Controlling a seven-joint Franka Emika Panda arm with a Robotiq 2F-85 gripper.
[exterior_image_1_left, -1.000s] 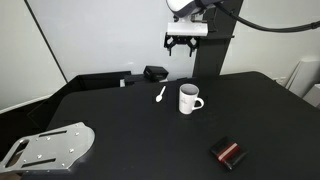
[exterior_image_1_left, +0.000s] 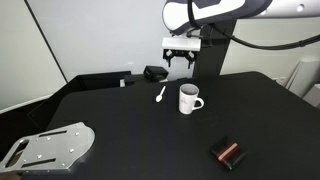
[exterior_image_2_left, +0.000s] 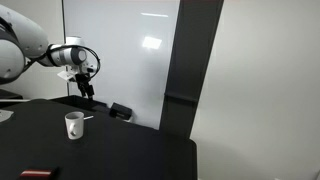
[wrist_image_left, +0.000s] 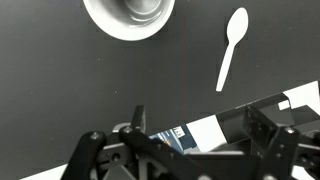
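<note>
A white mug (exterior_image_1_left: 188, 98) stands upright on the black table, its handle to the right in exterior view 1. Behind it and to the left lies a white spoon (exterior_image_1_left: 160, 94). My gripper (exterior_image_1_left: 179, 64) hangs above the table's far edge, beyond both, open and with nothing between its fingers. In the wrist view, the mug (wrist_image_left: 130, 14) is cut off by the top edge. The whole spoon (wrist_image_left: 232, 46) shows at upper right there, apart from the gripper. Exterior view 2 shows the mug (exterior_image_2_left: 74, 125) in front of the gripper (exterior_image_2_left: 84, 88).
A black and reddish-brown object (exterior_image_1_left: 228, 152) lies near the front right of the table. At front left is a grey slotted plate (exterior_image_1_left: 55, 147). A small black box (exterior_image_1_left: 155, 73) sits by the far edge. The table's middle left is clear.
Over the last second my gripper has come lower in exterior view 1. It stays open. Mug, spoon and the other objects have not moved.
</note>
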